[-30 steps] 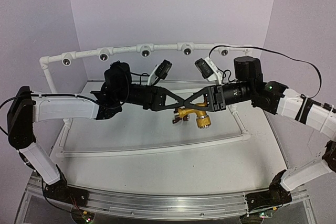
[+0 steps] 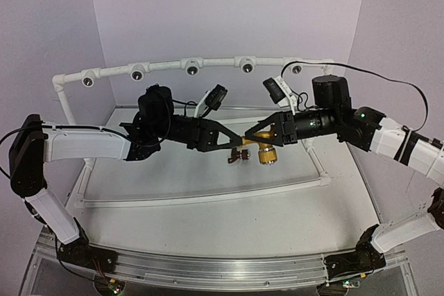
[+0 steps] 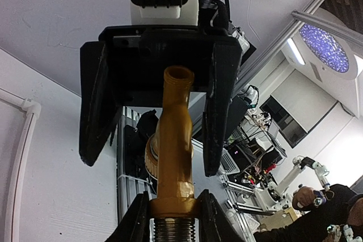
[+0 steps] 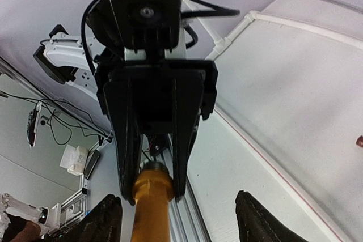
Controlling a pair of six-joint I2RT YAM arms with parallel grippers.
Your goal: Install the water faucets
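A brass elbow faucet hangs above the board, its knurled nut pointing down. At its slim threaded end, my left gripper is shut on it; in the left wrist view the left fingers press the brass collar from both sides. My right gripper reaches the faucet from the right. Its fingers stand wide open, with the faucet body between them but clear of both right fingers. The right wrist view also shows those fingers far apart, the faucet close to one side.
A dark copper-coloured valve lies on the board just left of the faucet's knurled nut. The white pipe rack with several sockets spans the back. Free white surface lies in front of the frame.
My right gripper has drawn slightly to the right. The left gripper's tips have dipped a little, and the faucet's left end sits higher and farther right than a second ago.
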